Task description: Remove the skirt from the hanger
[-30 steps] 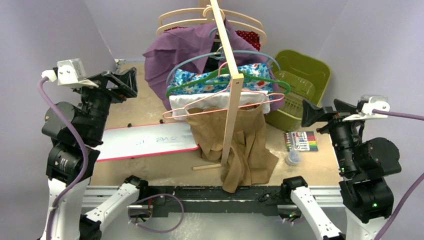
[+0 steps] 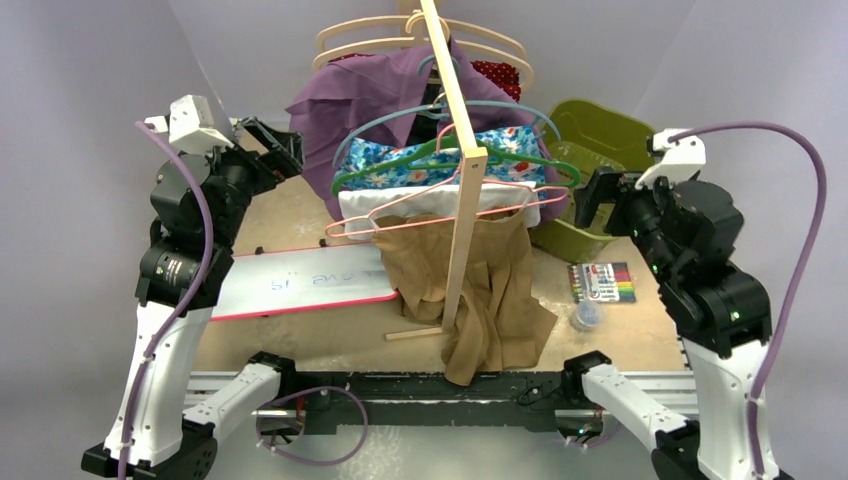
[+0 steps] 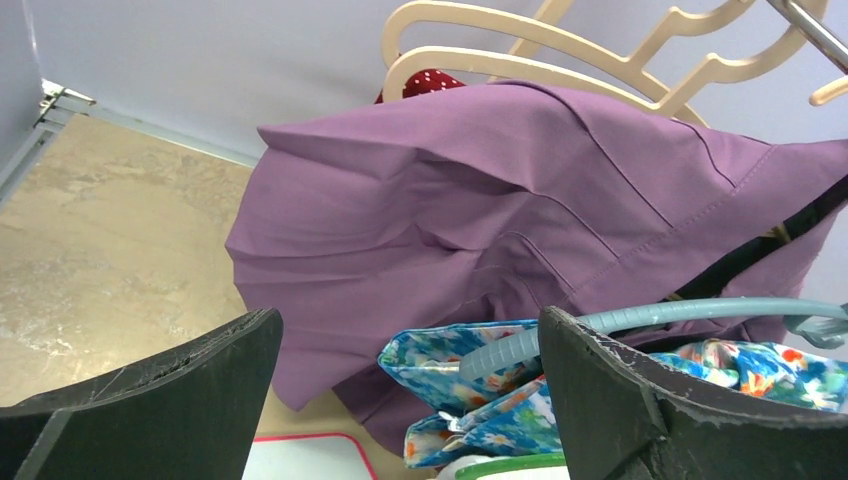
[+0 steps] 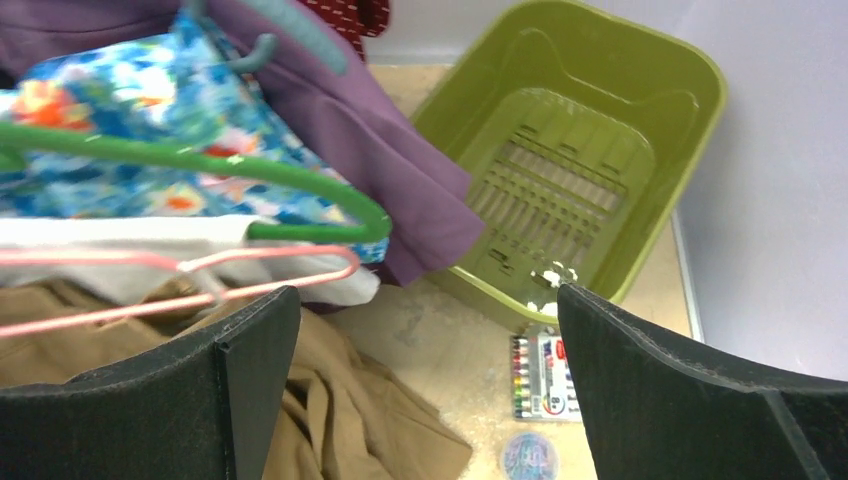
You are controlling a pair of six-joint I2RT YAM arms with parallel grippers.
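Observation:
A wooden rack (image 2: pixel 466 210) carries several hangers with clothes: purple fabric (image 2: pixel 350 95), a blue hanger (image 3: pixel 680 312), blue floral fabric (image 2: pixel 505 140), a green hanger (image 4: pixel 320 180), white cloth (image 2: pixel 355 205) and a pink hanger (image 4: pixel 120 313), with brown cloth (image 2: pixel 400 260) hanging at the front. Which garment is the skirt I cannot tell for sure. My left gripper (image 2: pixel 275 150) is open just left of the clothes, above the floral and purple fabric in its wrist view. My right gripper (image 2: pixel 595 195) is open at the right, beside the hanger ends, over the bin side.
A green bin (image 2: pixel 635 130) stands at the back right, with a box of markers (image 2: pixel 602 283) and a small round container (image 2: pixel 586 315) before it. A whiteboard (image 2: pixel 255 285) lies front left. Wooden hangers (image 3: pixel 530 65) with red dotted fabric are at the back.
My left gripper has moved right and slightly up in the top view, towards the clothes. My right gripper has moved left and up towards the hangers. The clothes look unchanged.

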